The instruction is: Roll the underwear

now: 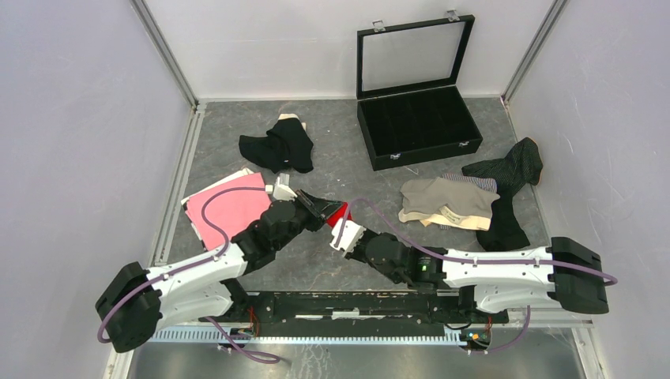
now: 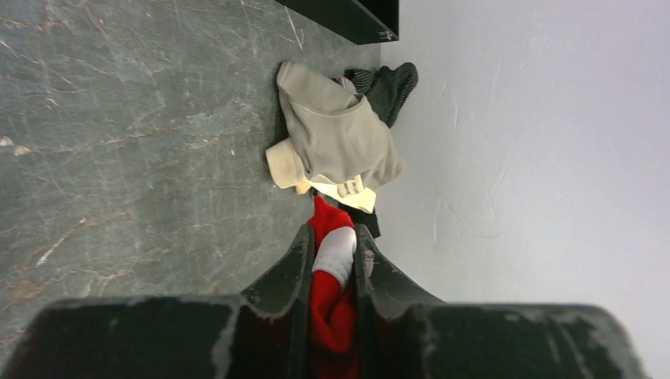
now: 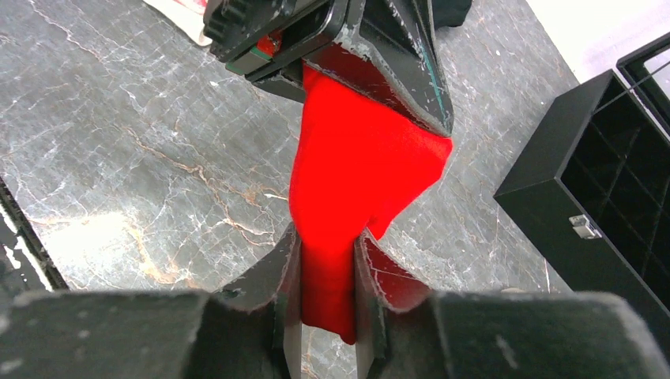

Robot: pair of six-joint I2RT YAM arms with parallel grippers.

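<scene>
The red underwear [image 1: 340, 214] is held up between both arms at the middle of the table, a narrow bundle. In the left wrist view my left gripper is shut on the red cloth, with a white band [image 2: 336, 253] showing. From the right wrist view, the left fingers [image 3: 395, 75] clamp the upper end of the red cloth [image 3: 348, 158]. Its lower end passes between the fingertips of my right gripper, which stand close along both sides; whether they press on it I cannot tell.
An open black box [image 1: 419, 126] with compartments stands at the back right. Grey underwear [image 1: 446, 201] and dark clothing [image 1: 506, 178] lie at the right. Pink cloth [image 1: 229, 201] and black underwear [image 1: 280, 146] lie left. Bare table shows in the middle.
</scene>
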